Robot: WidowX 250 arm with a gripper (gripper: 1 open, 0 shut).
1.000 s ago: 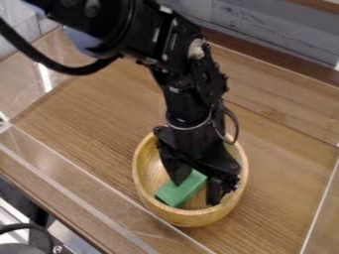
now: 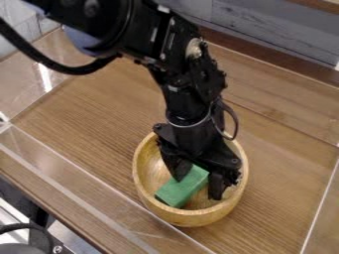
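A round wooden bowl (image 2: 149, 169) sits on the table in the lower middle of the view, with a green block (image 2: 176, 192) lying in it. My gripper (image 2: 200, 175) hangs down into the bowl with its fingers open, over and beside the block's upper end. The fingers partly hide the block, so I cannot tell whether they touch it.
The wooden tabletop (image 2: 85, 120) is clear to the left, behind and to the right of the bowl. Its near left edge runs diagonally, with cables and clutter below at bottom left. A pale panelled wall stands at the back.
My gripper has shifted very slightly upward over the last second. The bowl and the block look about the same.
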